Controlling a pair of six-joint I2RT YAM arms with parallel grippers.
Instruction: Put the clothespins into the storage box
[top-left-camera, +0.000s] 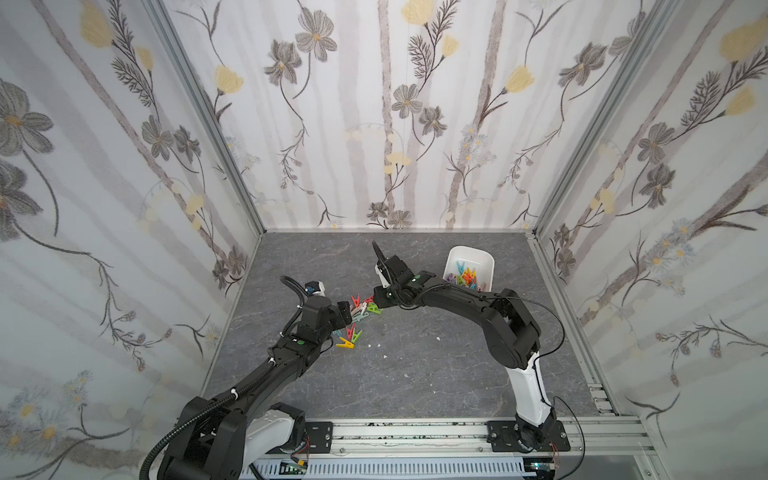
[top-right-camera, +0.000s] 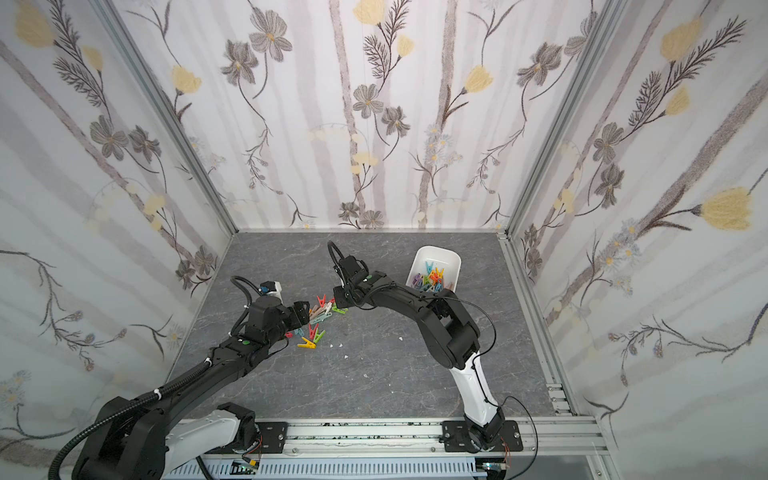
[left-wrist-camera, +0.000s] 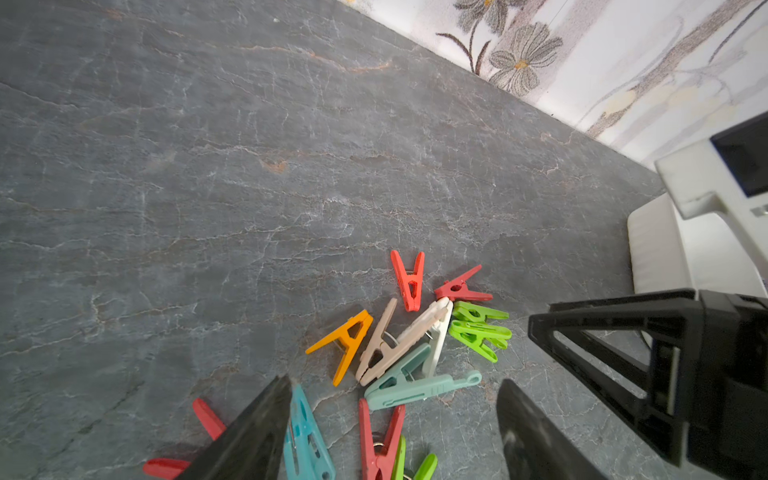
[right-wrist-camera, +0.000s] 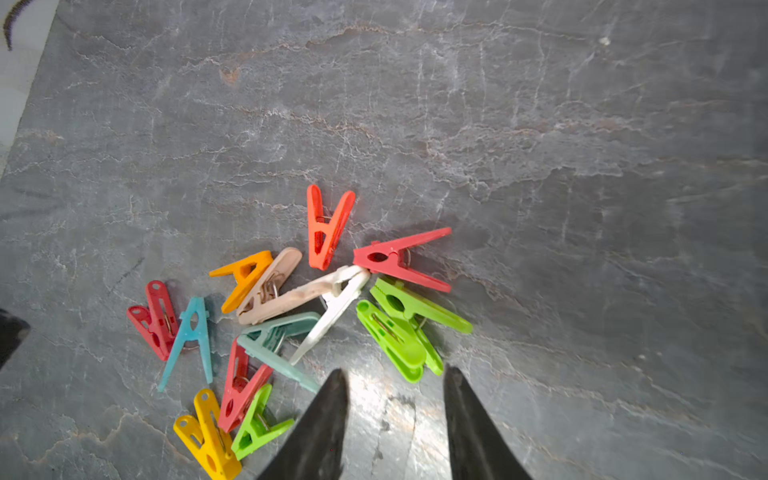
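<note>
A loose cluster of coloured clothespins lies on the left-middle of the table: orange (right-wrist-camera: 244, 272), red (right-wrist-camera: 391, 258), green (right-wrist-camera: 393, 336), teal (right-wrist-camera: 280, 356), yellow (right-wrist-camera: 209, 438) and others. My left gripper hangs over the cluster, its blurred fingertips apart with nothing seen between them. My right gripper is open above the cluster's right side, near the green clothespins, holding nothing. The white storage box (top-right-camera: 436, 255), holding several clothespins, stands at the back right, partly behind the right arm.
The two grippers are close together over the cluster. The table (top-left-camera: 480, 376) is mostly clear at the front middle and toward the back left. Small white bits lie on the front middle. Papered walls enclose the sides and back.
</note>
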